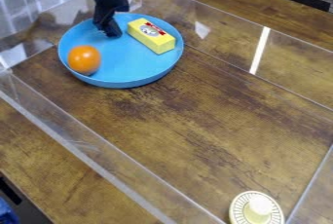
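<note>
A blue plate (130,72) sits at the upper left of the wooden surface. On it lie an orange fruit (84,59) at the left and a yellow box (152,35) with a red-and-white label at the right. The black gripper (111,23) reaches down from the top to the back of the plate, left of the yellow box and behind the orange. Its fingers are dark and hard to make out; nothing clearly shows held between them.
A round cream-and-white disc (256,209) lies at the bottom right. Clear transparent edges run along the sides of the work area. The middle and right of the wood (208,121) are otherwise free.
</note>
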